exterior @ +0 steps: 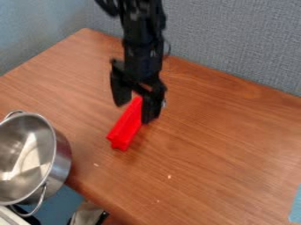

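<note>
A red elongated block [125, 129] lies diagonally on the wooden table [223, 149], left of the middle. My black gripper [139, 102] is low over the block's far end, its fingers open on either side of it. The far end of the block is partly hidden behind the gripper; whether the fingers touch it I cannot tell.
A steel pot [33, 158] with handles stands at the lower left, at the table's edge. A grey padded wall [235, 44] runs along the back. The right and far-left parts of the table are clear.
</note>
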